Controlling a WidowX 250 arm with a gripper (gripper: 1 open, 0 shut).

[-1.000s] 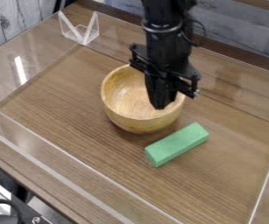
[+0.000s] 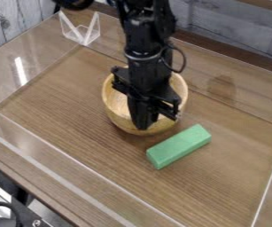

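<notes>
The black arm reaches down from the top centre, and its gripper is low over the front right part of a wooden bowl, hiding much of its inside. The gripper looks shut, with nothing visible between its fingertips; whether they touch the bowl is hard to tell. A green block lies on the table just to the front right of the bowl.
The wooden table is mostly clear on the left and at the right. A clear plastic piece stands at the back left, and another lies at the left edge. A black round object is at the front left corner.
The gripper has moved left and toward the front, lower over the bowl. The bowl and the green block appear in about the same places.
</notes>
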